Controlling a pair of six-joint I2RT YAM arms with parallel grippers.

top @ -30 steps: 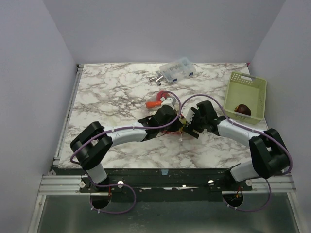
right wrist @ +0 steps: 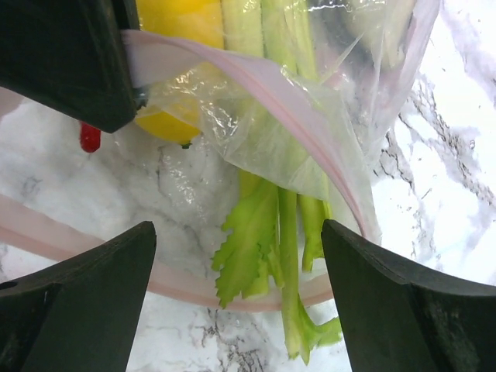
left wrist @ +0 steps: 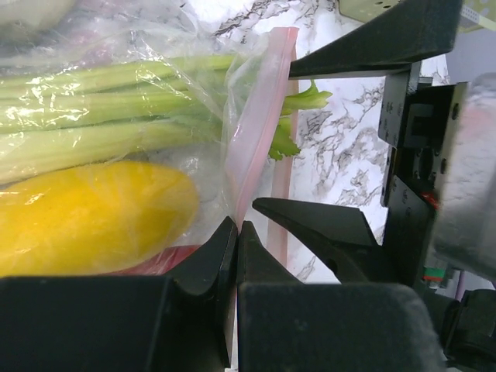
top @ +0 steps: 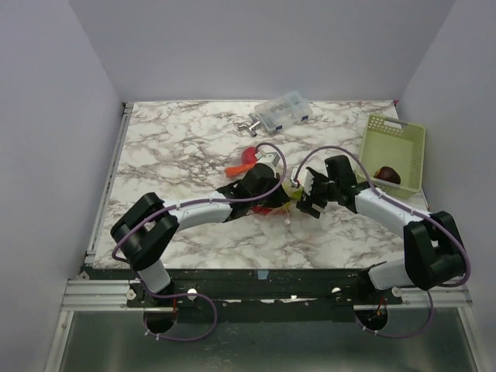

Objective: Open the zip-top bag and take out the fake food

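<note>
A clear zip top bag (left wrist: 217, 182) with pink seal strips lies mid-table, its mouth spread apart. My left gripper is shut on one strip of the bag's rim. Inside, the left wrist view shows green celery (left wrist: 93, 105), a yellow food piece (left wrist: 108, 213) and something red under it. Leafy celery ends (right wrist: 260, 240) poke out through the mouth in the right wrist view. There my right gripper stands open, the celery ends lying between its spread fingers without being gripped. An orange carrot-like piece (top: 239, 169) and a red piece (top: 249, 155) appear behind the left gripper.
At the right back stands a green basket (top: 394, 142) holding a dark reddish item (top: 387, 174). A clear lidded box (top: 283, 111) and small metal pieces (top: 247, 125) lie at the back. The marble table is free on the left. Both grippers are close together.
The right gripper has shifted slightly at the bag's mouth, while the left arm has stayed nearly still. The orange and red pieces have slid a little left.
</note>
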